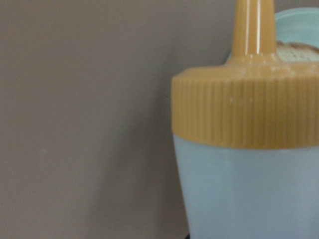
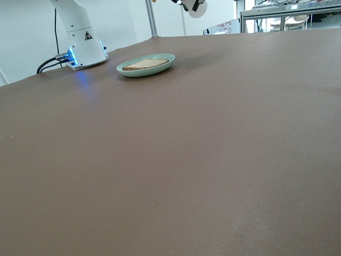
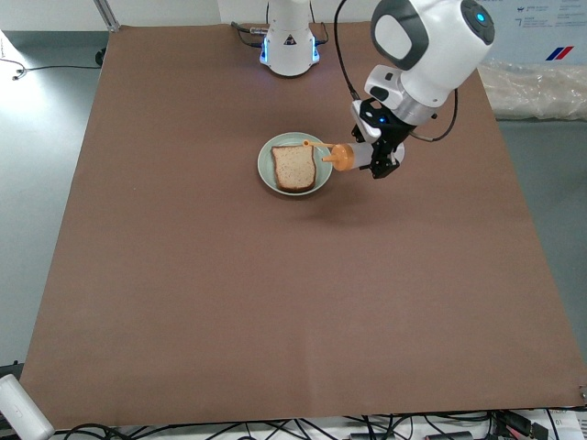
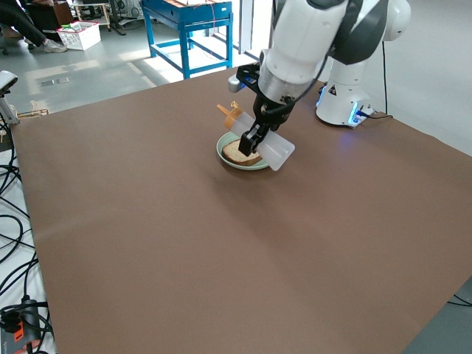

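Observation:
A slice of bread [image 3: 292, 169] lies on a pale green plate [image 3: 275, 190] near the middle of the table. My gripper [image 3: 371, 156] is shut on a translucent squeeze bottle [image 4: 273, 150] with an orange cap and nozzle [image 1: 246, 107]. The bottle is tilted, its nozzle at the plate's right edge in the left camera view, above table height. In the wrist view the bottle covers much of the plate and bread [image 1: 294, 51].
A white robot base [image 3: 289, 50] with cables stands at the back of the brown table [image 3: 293, 302]. Cables run below the table's front edge. The rest of the tabletop is clear.

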